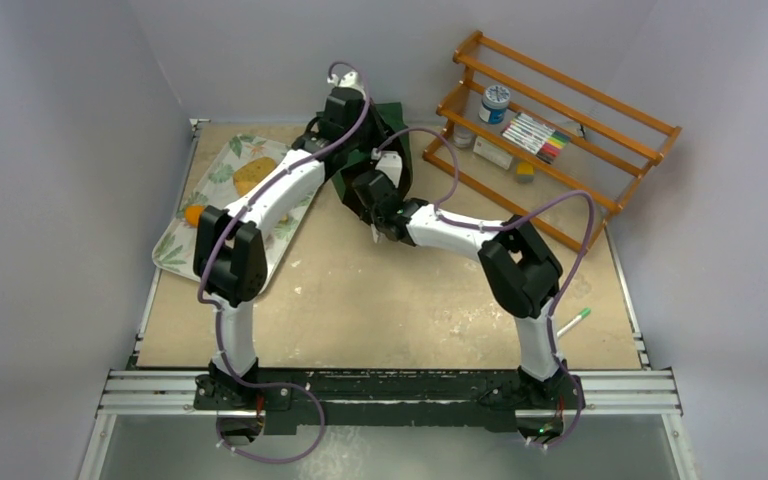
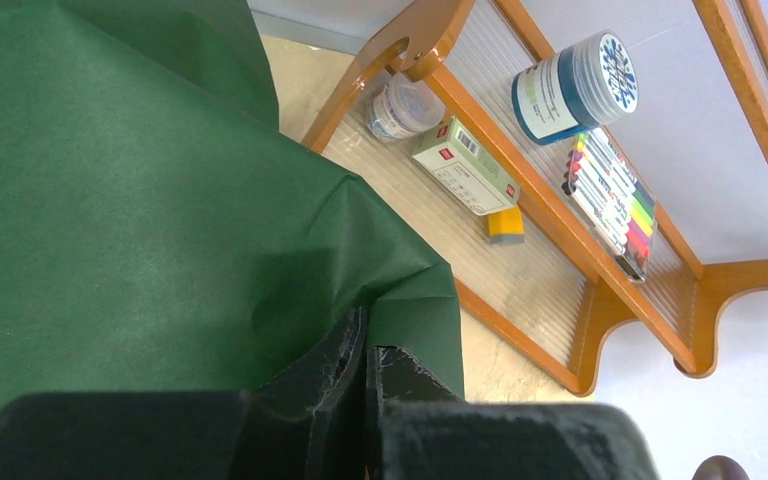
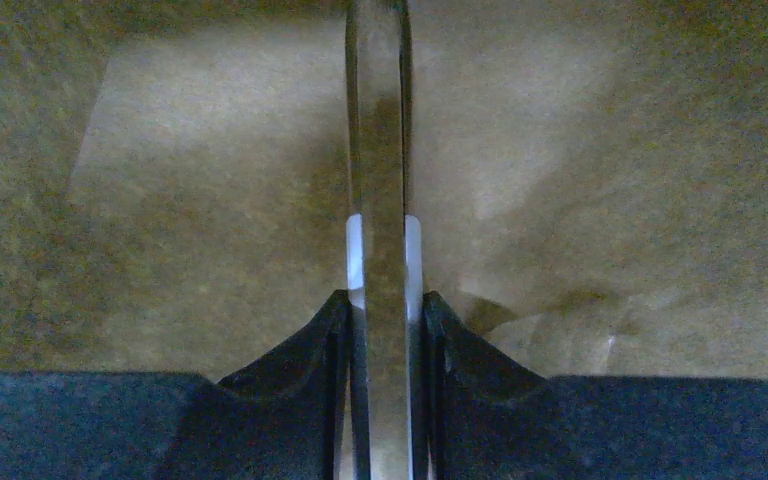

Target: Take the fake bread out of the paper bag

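Note:
The green paper bag (image 1: 394,118) stands at the back centre, largely covered by both arms in the top view. My left gripper is shut on the bag's green paper, as the left wrist view shows. My right gripper is deep inside the bag, where brown paper fills the right wrist view; a pair of metal tongs runs up between its fingers, with the paper showing through the gap between the tongs' arms.
A patterned tray (image 1: 178,250) with a yellow item and an orange one lies on the left. A wooden rack (image 1: 570,85) with jars, boxes and markers stands at the back right. The front middle table is clear; a pen (image 1: 572,323) lies at the right.

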